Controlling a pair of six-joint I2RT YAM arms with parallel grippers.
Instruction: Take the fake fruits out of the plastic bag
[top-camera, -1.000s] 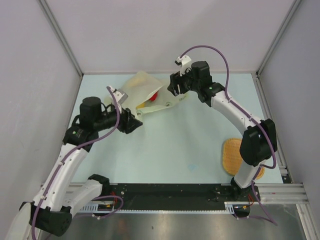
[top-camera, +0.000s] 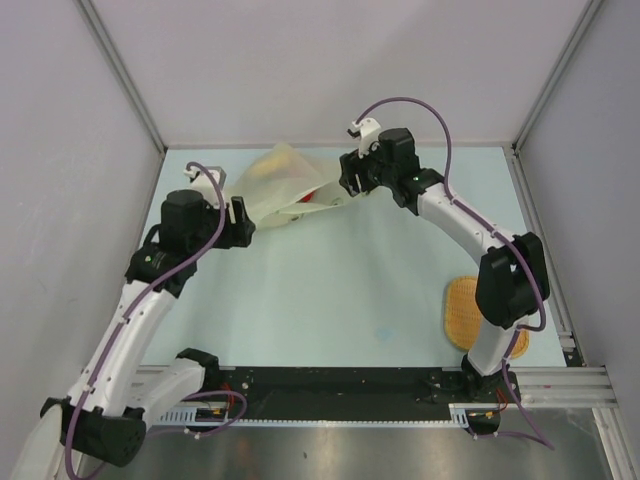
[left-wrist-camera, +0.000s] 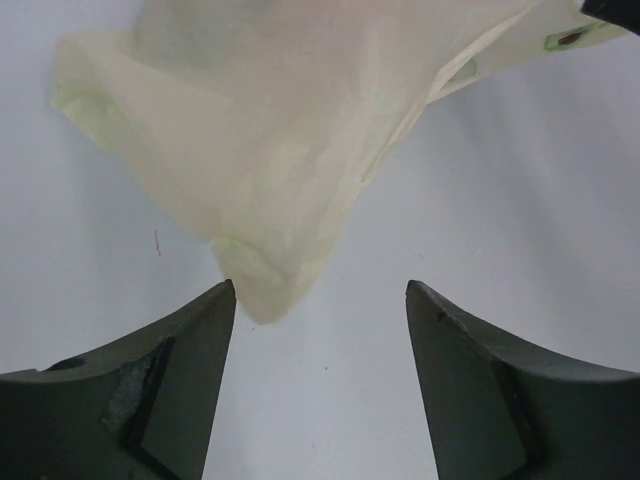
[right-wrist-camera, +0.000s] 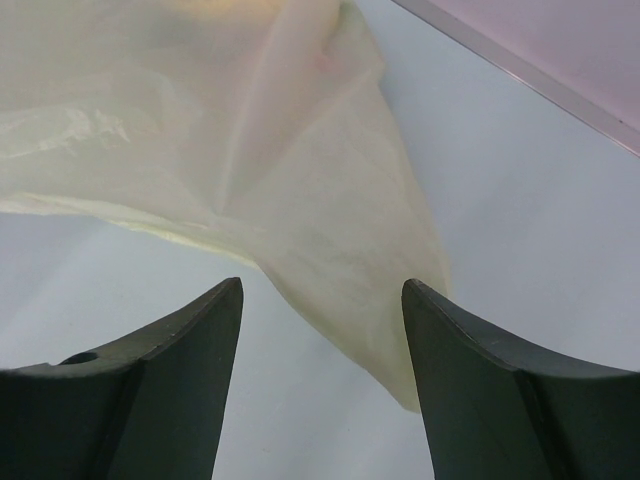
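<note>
The translucent cream plastic bag (top-camera: 277, 183) lies crumpled at the back of the white table (top-camera: 350, 290), with a small patch of a red fake fruit (top-camera: 306, 197) showing under its folds. My left gripper (top-camera: 237, 222) stands open at the bag's left, a corner of the bag (left-wrist-camera: 275, 260) ahead between its fingertips in the left wrist view. My right gripper (top-camera: 352, 172) hangs at the bag's right end, its fingers apart just over a drooping edge of the bag (right-wrist-camera: 340, 250); whether they touch it I cannot tell. Faint yellow shows through the plastic in the right wrist view.
A woven tan basket (top-camera: 465, 310) lies at the right front of the table, partly behind the right arm. The middle and front of the table are otherwise clear. Grey rails and walls border the table.
My left gripper has moved left along the bag's front edge from near its middle. My right gripper has shifted slightly down. Less of the red fruit shows now.
</note>
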